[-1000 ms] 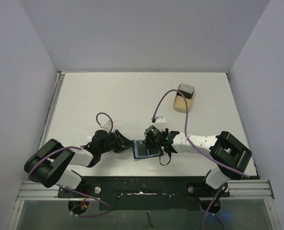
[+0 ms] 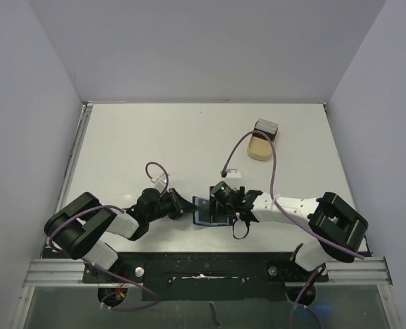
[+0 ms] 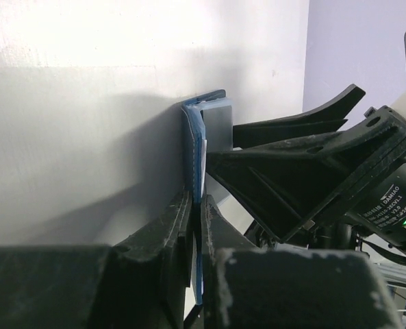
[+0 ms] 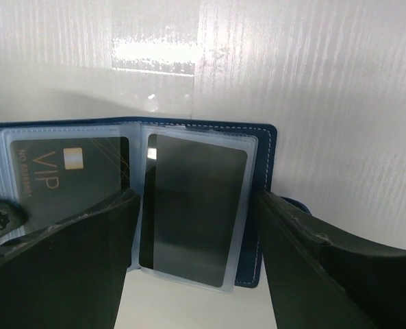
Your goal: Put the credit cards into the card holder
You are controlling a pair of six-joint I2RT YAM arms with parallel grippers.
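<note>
The dark blue card holder (image 2: 203, 212) lies open at the front middle of the table. In the right wrist view a dark card (image 4: 192, 205) sits in the clear right sleeve, beside a VIP card (image 4: 69, 168) in the left sleeve. My left gripper is shut on the holder's edge, seen side-on in the left wrist view. My right gripper is part open over the right sleeve, one finger at either side of it.
A tan tray (image 2: 259, 149) with a stack of cards (image 2: 266, 127) stands at the back right. The table's left and back areas are otherwise clear.
Both arms and the holder have shifted slightly to the right over the last second. The left gripper stays at the holder's edge.
</note>
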